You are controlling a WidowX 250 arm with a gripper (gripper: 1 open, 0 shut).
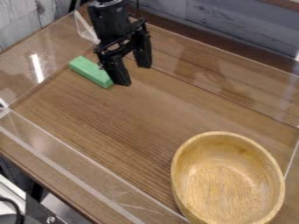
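Note:
The black gripper (124, 56) hangs over the upper middle of the wooden surface, its fingers open, just right of and above a green block (89, 71). The block lies flat at the upper left, its right end close to the gripper's left side. Nothing shows between the fingers.
A large empty pale yellow bowl (228, 149) sits at the lower right. The centre and upper right of the wooden surface (176, 96) are clear. Walls border the back and the left, and cables show at the lower left corner.

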